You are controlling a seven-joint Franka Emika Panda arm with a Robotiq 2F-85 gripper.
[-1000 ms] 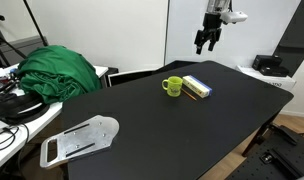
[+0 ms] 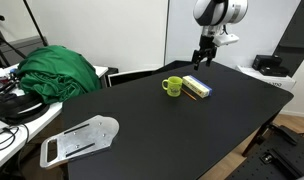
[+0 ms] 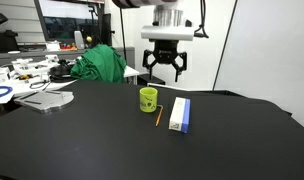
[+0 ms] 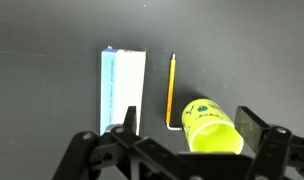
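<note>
A yellow-green mug [image 2: 173, 86] stands upright on the black table, its open top showing in the wrist view. Beside it lies a thin orange hex key with a bent end. A long white and blue box [image 3: 180, 114] lies flat on the hex key's other side. My gripper [image 3: 164, 73] hangs above and apart from these objects, fingers spread, with nothing held. In the wrist view, the mug [image 4: 209, 131] is low on the right and the box [image 4: 123, 88] is left of centre.
A flat grey metal plate [image 2: 80, 140] lies at the table's far left end. Behind the table are a green cloth heap [image 2: 62, 76] and a dark coiled item [image 2: 19, 106]. Much of the tabletop [image 2: 152, 135] in front of the mug is bare.
Over the last second my gripper has come down closer to the table, with a slight shift left in exterior view 1. The mug, hex key and box have stayed put.
</note>
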